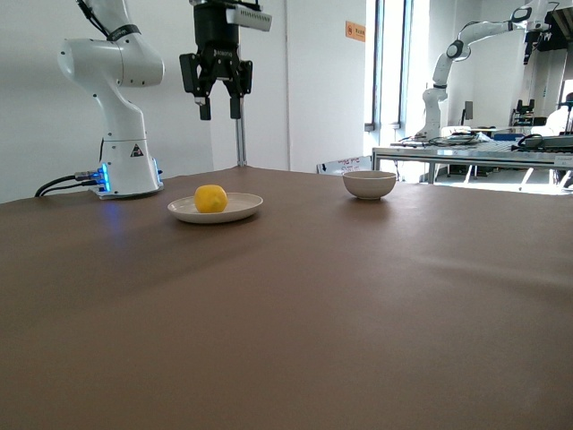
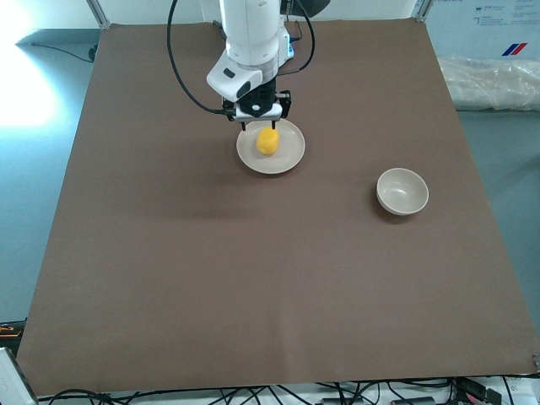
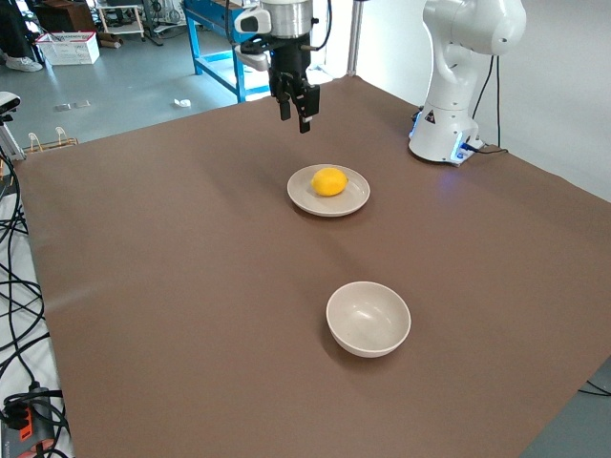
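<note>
A yellow lemon (image 2: 267,141) rests on a pale round plate (image 2: 278,160), which is on the brown table (image 2: 253,278). My gripper (image 2: 258,126) hangs above the plate; in the top view the gripper (image 1: 220,109) is well clear of the lemon (image 1: 211,199), and in the right view the gripper (image 3: 295,116) is high above and left of it. Its two fingers stand apart with nothing between them, so it is open. A white bowl (image 2: 402,191) sits apart from the plate, upright and empty.
The white arm base (image 3: 444,134) stands at the table's back edge. Cables (image 3: 19,315) run along one side, off the brown top. The table around and in front of the plate and bowl is clear.
</note>
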